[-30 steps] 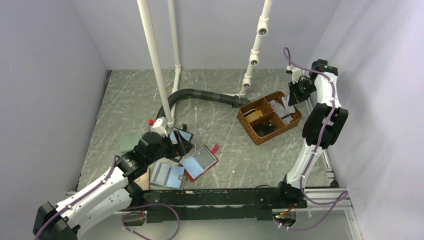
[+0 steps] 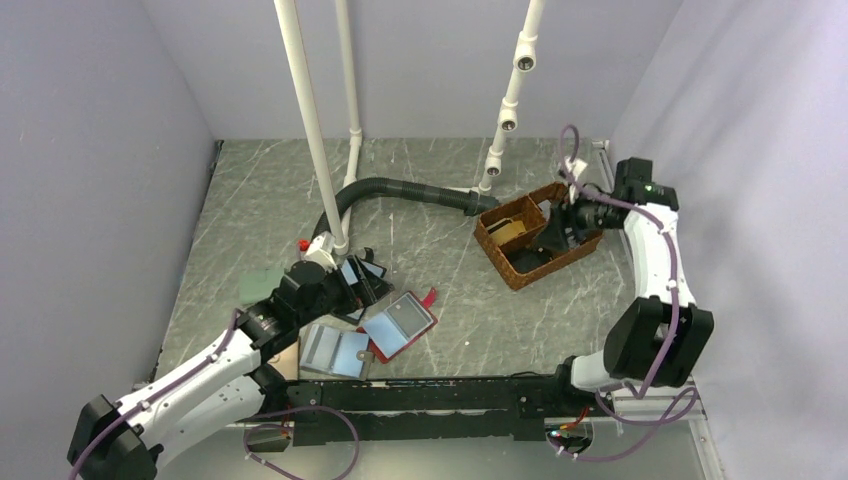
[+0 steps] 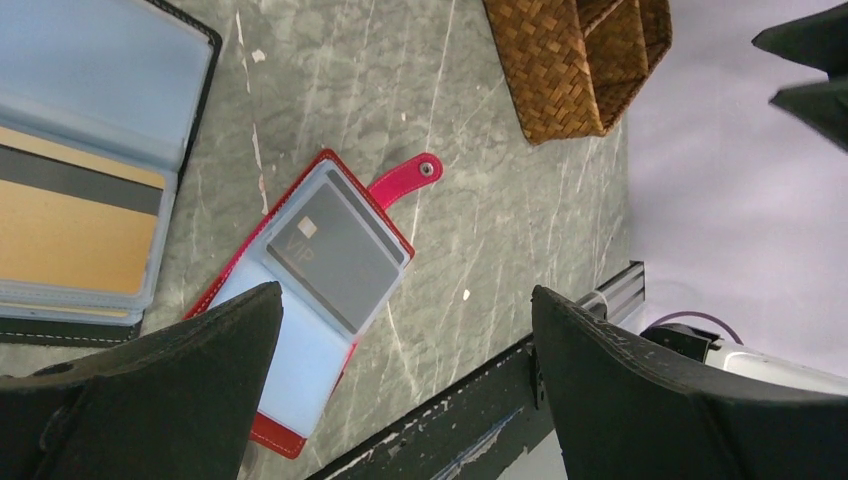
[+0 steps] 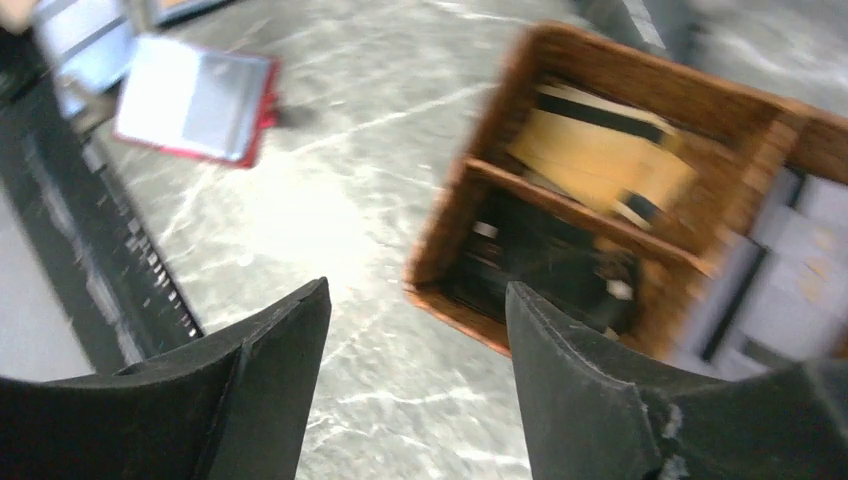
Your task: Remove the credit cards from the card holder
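Open card holders lie at the front left: a red one holding a grey card in a clear sleeve, a grey one, and a dark one with a gold card in the left wrist view. My left gripper hangs open over them, nothing between its fingers. My right gripper is open above the right part of the woven basket, empty. The basket holds gold cards in one compartment, dark items in another and light grey cards in the long one.
A black hose and white pipes cross the back of the table. A green object lies at the left. Bare table lies between the holders and basket. The right wrist view is blurred.
My right arm has swung leftward over the basket. A second ago its gripper had a light card at the basket's right edge; now it is empty. The left arm is still.
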